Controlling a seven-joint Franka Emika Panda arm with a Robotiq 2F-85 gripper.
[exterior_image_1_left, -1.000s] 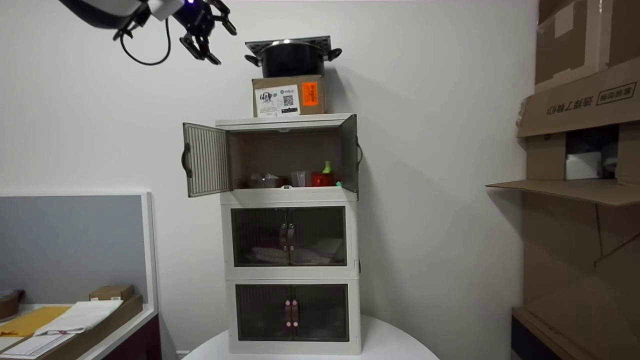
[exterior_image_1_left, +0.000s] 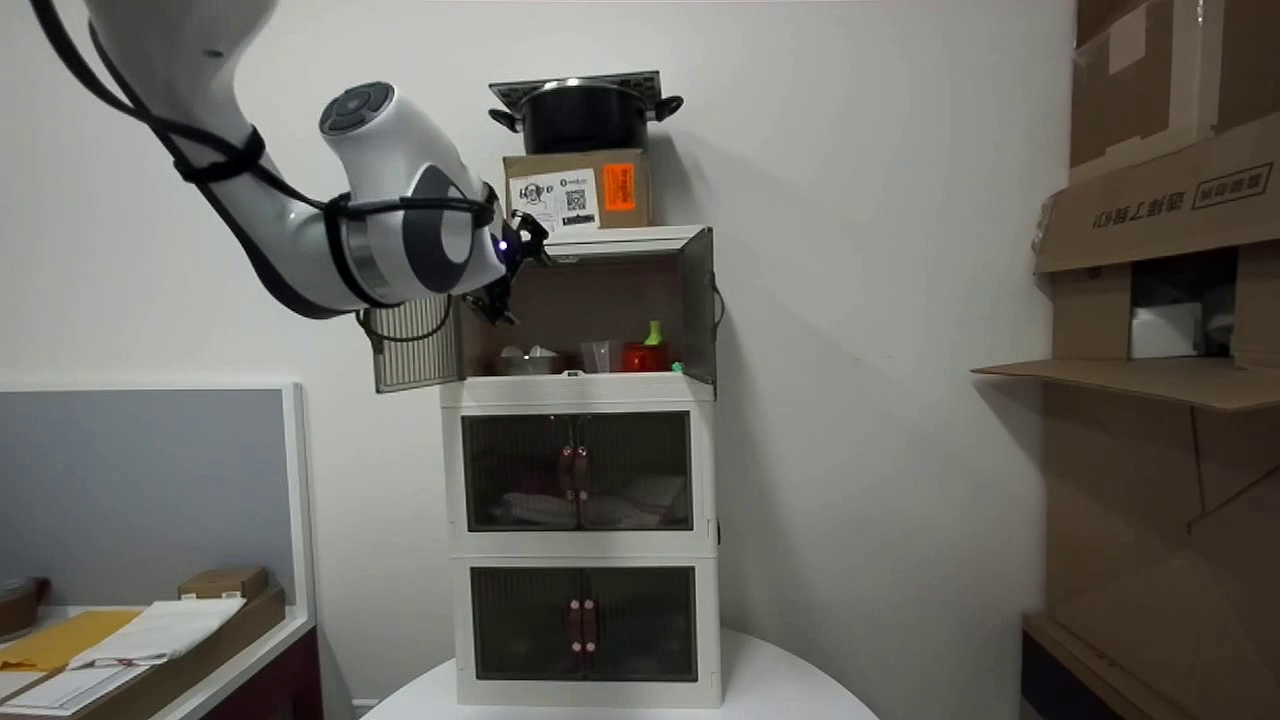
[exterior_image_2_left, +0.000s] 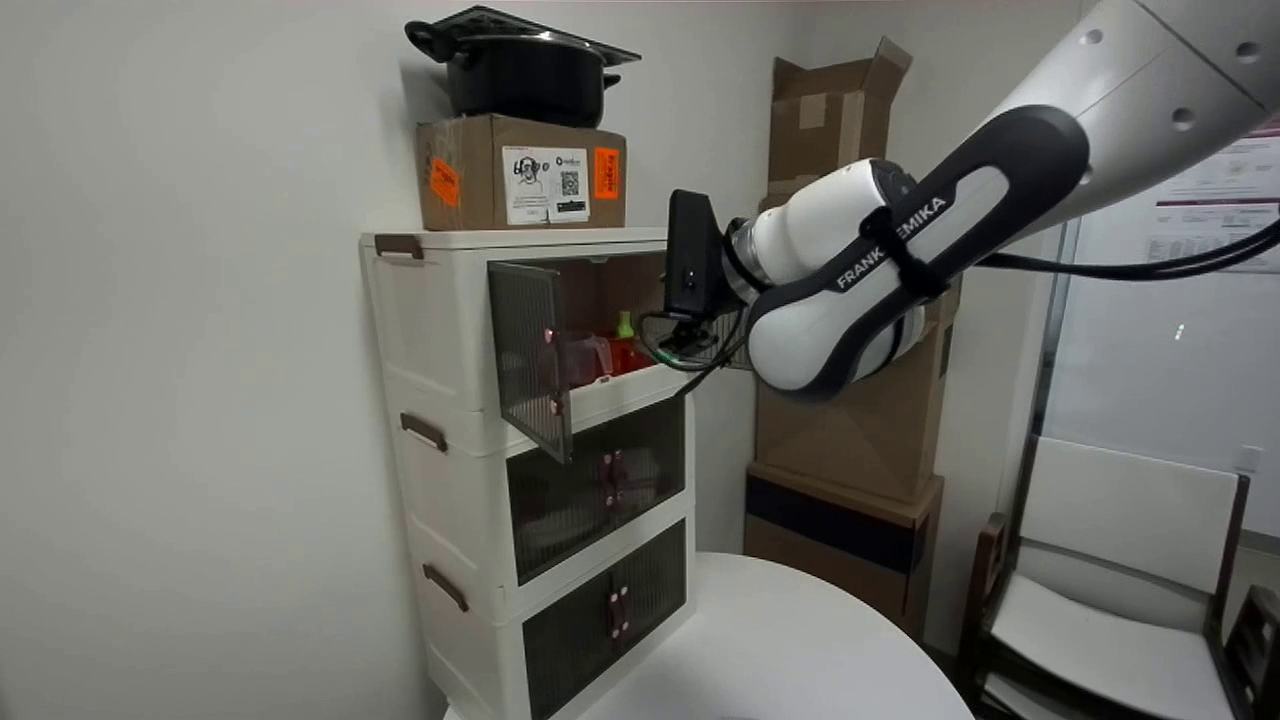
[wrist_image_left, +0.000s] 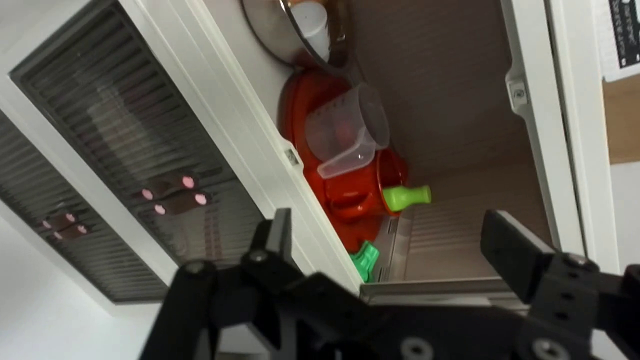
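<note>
The top compartment of the white cabinet (exterior_image_1_left: 578, 389) stands open, both doors swung outward. On its floor, in the wrist view, a clear measuring cup (wrist_image_left: 336, 129) leans beside a red mug (wrist_image_left: 354, 195) that holds a lime-green piece (wrist_image_left: 408, 197). Under both is a red plate-like item (wrist_image_left: 297, 108). A shiny metal bowl (wrist_image_left: 276, 30) with a white item inside sits at the other end, and a small green object (wrist_image_left: 364, 259) lies close to the front edge. My gripper is open and empty, in front of the open compartment and apart from its contents.
The left door (exterior_image_1_left: 414, 348) is right beside my arm; the right door (exterior_image_1_left: 698, 306) juts forward on the other side. A cardboard box (exterior_image_1_left: 578, 192) carrying a black pot (exterior_image_1_left: 584, 116) stands on top. Two lower compartments are closed. The round table (exterior_image_2_left: 792, 648) has free room in front.
My arm has come down and to the right, from high at the upper left to the front of the open compartment. The cabinet and its contents look unmoved.
</note>
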